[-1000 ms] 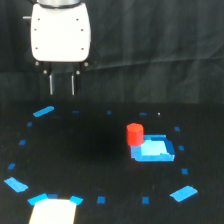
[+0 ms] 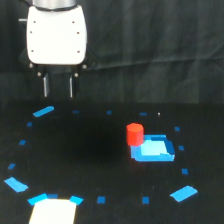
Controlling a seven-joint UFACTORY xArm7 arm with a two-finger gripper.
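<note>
My gripper (image 2: pixel 57 95) hangs high at the upper left, its two thin fingers pointing down and well apart with nothing between them. A red block (image 2: pixel 135 133) shows right of centre, lower and to the right of the gripper. It overlaps the back left corner of a shallow blue tray (image 2: pixel 168 156) with a pale inside. Whether the block rests in the tray or just against its edge, I cannot tell.
Blue tape strips (image 2: pixel 183 193) and several small blue marks lie around the dark table. A pale square (image 2: pixel 52 212) is partly cut off at the bottom left edge. Open table lies left of the tray.
The gripper has shifted slightly left and a little lower in the view, with its fingers still apart. The red block and the tray have not moved.
</note>
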